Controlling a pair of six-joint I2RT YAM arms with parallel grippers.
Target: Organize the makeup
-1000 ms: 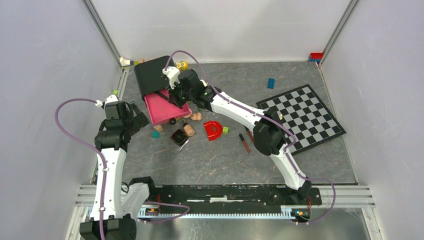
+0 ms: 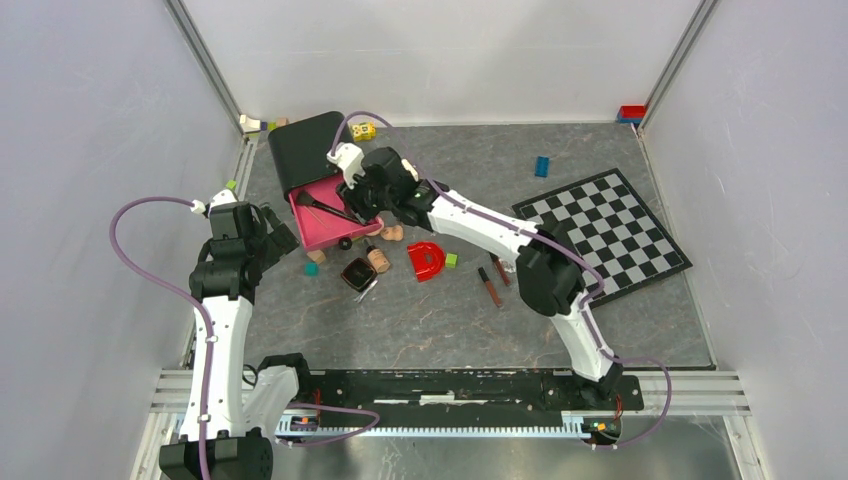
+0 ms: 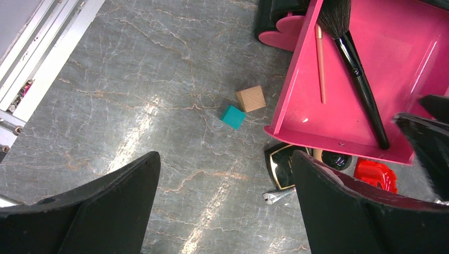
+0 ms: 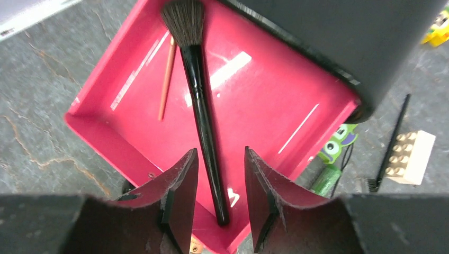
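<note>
A pink drawer (image 2: pixel 318 230) sticks out from under the black organizer (image 2: pixel 306 148). In it lie a large black brush (image 4: pixel 199 100) and a thin brown stick (image 4: pixel 167 79), both flat on the drawer floor. My right gripper is open over the brush's handle end, its fingers spread to either side and apart from the handle. Well left of the drawer, over bare floor, my left gripper stands open and empty. In front of the drawer are a dark compact (image 2: pixel 359 274), a tan bottle (image 2: pixel 377 259) and a silver tube (image 3: pixel 278 195).
Beside the drawer lie a wooden cube (image 3: pixel 251 99) and a teal cube (image 3: pixel 233 117). A red piece (image 2: pixel 426 260), a green cube (image 2: pixel 451 260) and a dark pencil (image 2: pixel 489 287) rest mid-table. The chessboard (image 2: pixel 606 235) fills the right side; the front middle is clear.
The right gripper has let go of the brush. The brush now lies in the drawer with its bristles showing. The left arm has stayed still.
</note>
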